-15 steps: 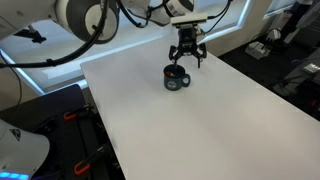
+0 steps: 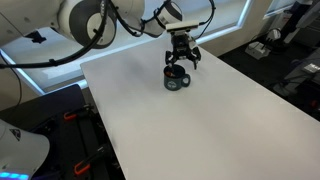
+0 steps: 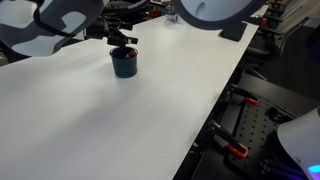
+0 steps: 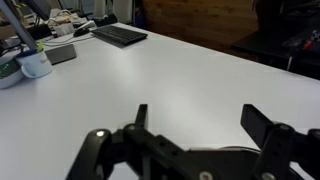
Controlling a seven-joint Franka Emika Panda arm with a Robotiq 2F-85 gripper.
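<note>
A dark mug (image 2: 174, 80) with its handle to the right stands upright on the white table; something reddish shows at its rim. In the second exterior view the same mug (image 3: 124, 64) sits just below my gripper (image 3: 122, 41). My gripper (image 2: 183, 62) is open over the mug's far side, close to its rim. Whether a finger touches the rim or dips inside, I cannot tell. From the wrist, my gripper shows its two fingers wide apart, with a dark curved edge below, partly hidden by the gripper body.
Much of the white table (image 2: 220, 125) is bare, in front of the mug and to its right. A dark keyboard (image 4: 119, 35) and a white cup (image 4: 35, 64) lie further off in the wrist view.
The gripper has come down and slightly left in the first exterior view, from above and behind the mug to close at its rim. The mug stays in place.
</note>
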